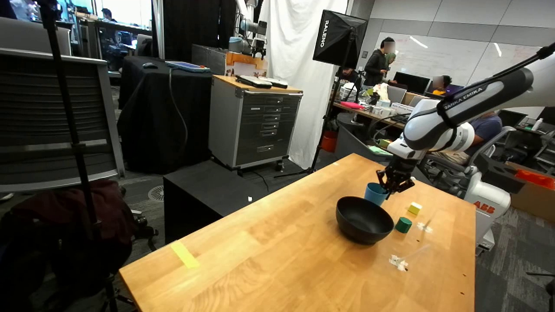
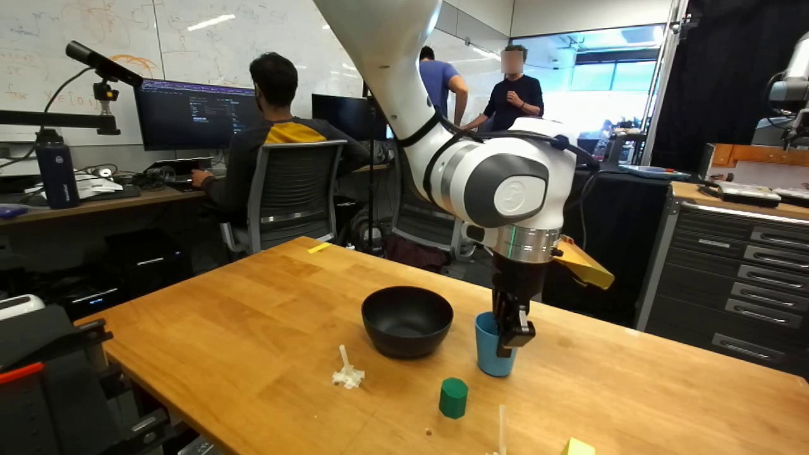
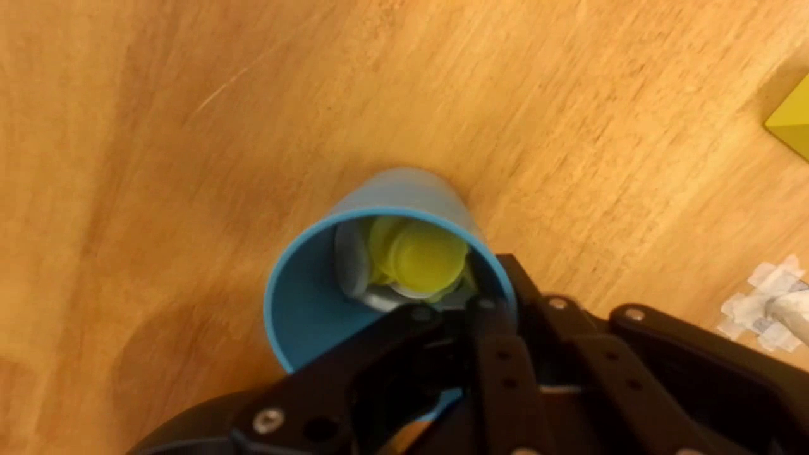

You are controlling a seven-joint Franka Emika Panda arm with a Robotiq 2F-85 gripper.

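A blue cup (image 2: pixel 493 355) stands upright on the table, with yellow and clear or silvery items (image 3: pixel 421 258) inside it in the wrist view. My gripper is shut on the cup's wall, one finger inside the rim and the other outside. From the second exterior view, the gripper (image 2: pixel 509 337) points down at the cup's side. Exterior view 1 has the gripper (image 1: pixel 390 187) at the rim of the blue cup (image 1: pixel 373 194). The lower part of the cup's opening is hidden behind the fingers in the wrist view.
Close beside the cup is a black bowl (image 2: pixel 407 322). A green block (image 2: pixel 453 398) and a yellow block (image 1: pixel 414 208) lie nearby, along with two taped-down white sticks (image 2: pixel 348 375). Much of the wooden table (image 1: pixel 249 249) is bare.
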